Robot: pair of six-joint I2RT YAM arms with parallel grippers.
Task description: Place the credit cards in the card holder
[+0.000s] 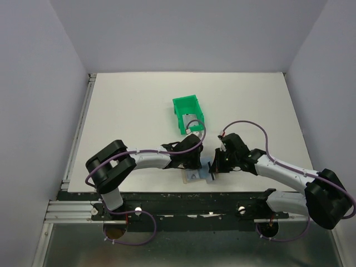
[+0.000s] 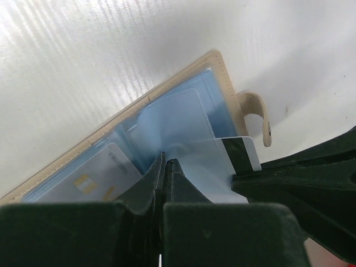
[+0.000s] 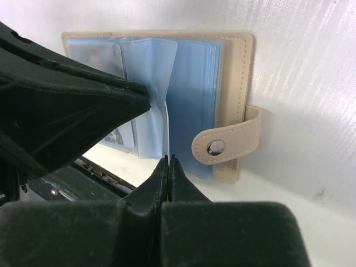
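The beige card holder [image 3: 233, 72] lies open on the white table, its blue sleeves [image 2: 214, 103] showing. A card [image 2: 94, 178] with yellow marks sits in one sleeve. My left gripper is shut over the sleeves, near a clear sleeve and a card with a dark stripe [image 2: 239, 153]. My right gripper is shut at a raised sleeve's edge; whether it pinches anything thin is unclear. The holder's strap [image 3: 233, 139] with its snap sticks out to the side.
A green box [image 1: 181, 103] with pale cards in it stands at the back middle. Both sides of the white table [image 1: 128, 97] are clear. Its front edge is close below the holder.
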